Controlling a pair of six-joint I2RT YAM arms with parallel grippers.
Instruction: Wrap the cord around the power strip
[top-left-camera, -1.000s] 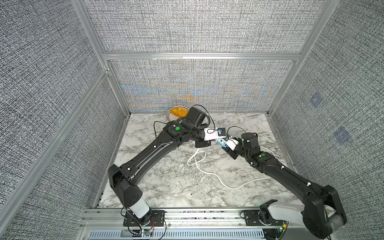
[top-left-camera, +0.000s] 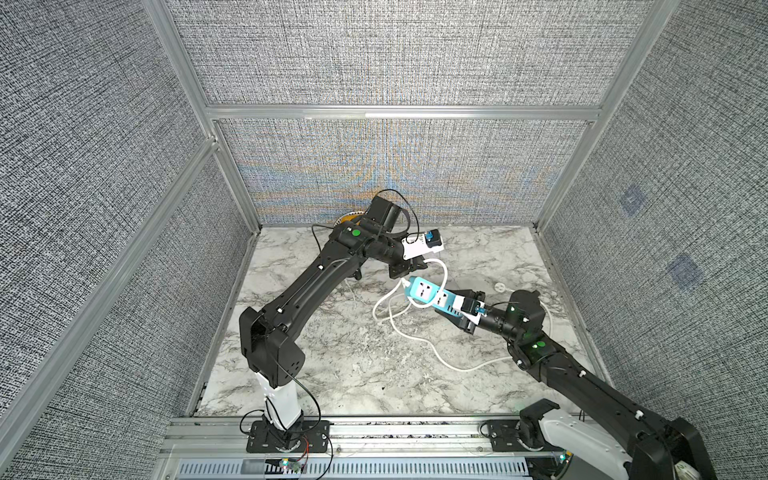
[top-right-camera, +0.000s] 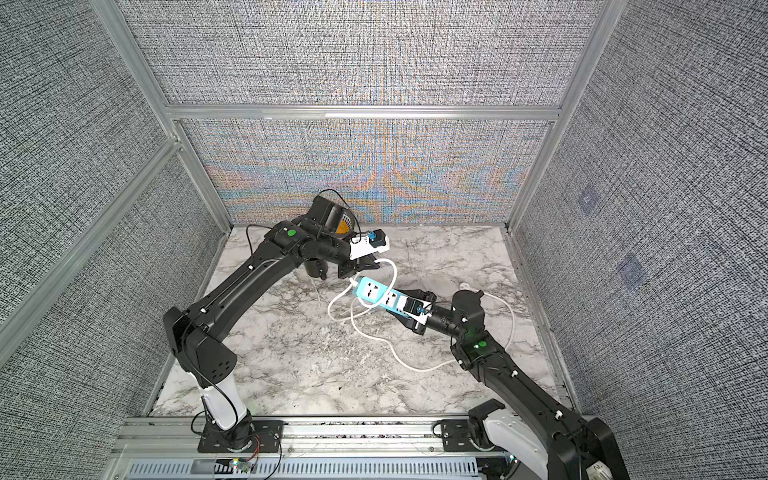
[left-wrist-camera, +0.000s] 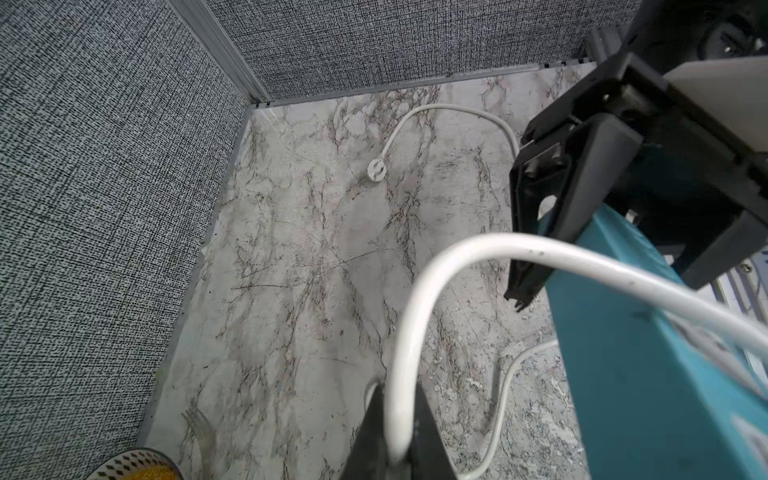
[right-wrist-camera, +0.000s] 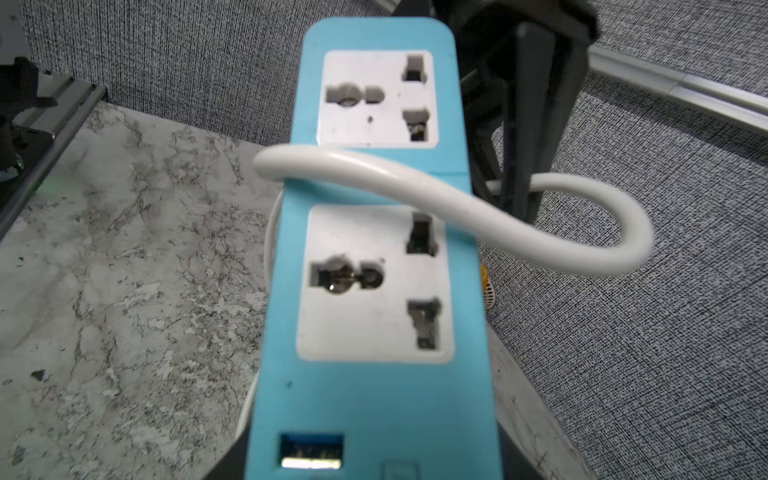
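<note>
The blue power strip (top-left-camera: 424, 290) with white socket faces is held above the table, its lower end in my right gripper (top-left-camera: 466, 309), which is shut on it. White cord (right-wrist-camera: 384, 177) crosses the strip's face between two sockets and loops out beyond its side. In the left wrist view the cord (left-wrist-camera: 480, 252) arches over the strip and comes down into my left gripper, shut on it beyond the strip's far end. The left fingertips are partly hidden by the cord. The plug (left-wrist-camera: 377, 169) lies on the table at the right.
Loose cord (top-left-camera: 436, 352) trails across the marble table toward the right arm. A patterned bowl with orange contents (left-wrist-camera: 140, 468) stands at the back, mostly behind the left arm. The front left of the table is clear.
The grippers have drawn apart, the left one moving back. The right gripper has turned and come forward, exposing more of the strip. The cord loop across it now shows plainly.
</note>
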